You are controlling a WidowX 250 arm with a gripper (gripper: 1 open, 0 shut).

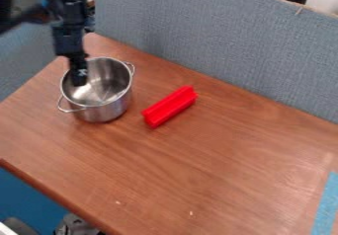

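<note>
My gripper (pixel 77 73) hangs over the left part of a steel pot (pixel 103 99) with two handles, its fingertips at about rim height; whether it is open or shut, or holds anything, is too blurred to tell. The pot stands upright at the left of the wooden table. A red bar-shaped object (pixel 169 106) lies to the right of the pot, apart from it.
A grey padded panel (pixel 224 51) runs along the back of the table. Blue tape (pixel 325 202) is at the right. The table's front is clear.
</note>
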